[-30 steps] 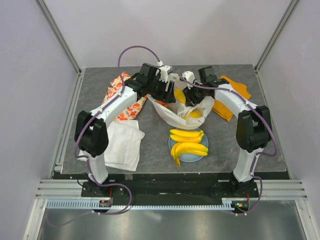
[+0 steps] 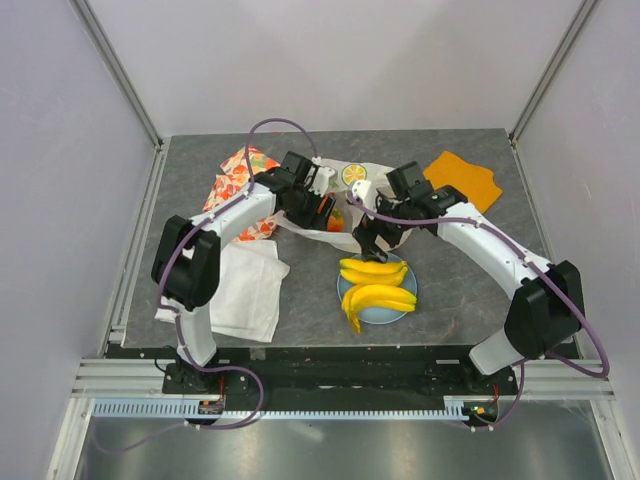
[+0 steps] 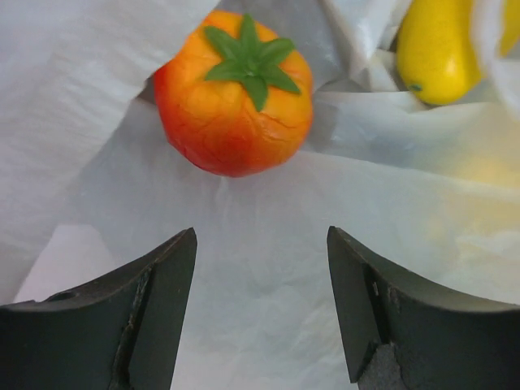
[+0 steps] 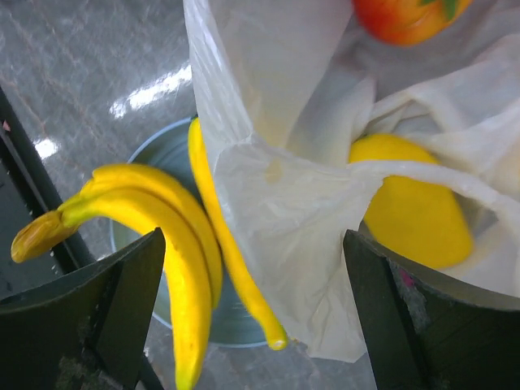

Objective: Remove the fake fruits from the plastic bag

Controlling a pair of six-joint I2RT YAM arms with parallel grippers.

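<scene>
The whitish plastic bag [image 2: 312, 234] lies open in the middle of the table. Inside it, an orange-red fruit with green leaves [image 3: 236, 101] is just ahead of my left gripper, whose fingers stand apart with only bag film behind them. A yellow fruit [image 3: 435, 53] is partly seen at upper right. My right gripper is open at the bag's front right side; a fold of film [image 4: 284, 211] runs between its spread fingers, not pinched. Another yellow fruit [image 4: 414, 199] shows inside the bag, beside the right finger.
Several bananas [image 2: 380, 297] lie on a blue plate [image 2: 412, 282] in front of the bag, close under my right gripper. An orange cloth [image 2: 465, 180] is at the back right. A patterned cloth [image 2: 235, 180] and a white cloth [image 2: 245, 290] lie left. The front right table is clear.
My right gripper has come forward and left, from over the bag to its front edge near the bananas. The left gripper has shifted slightly forward and left. The bag has changed shape.
</scene>
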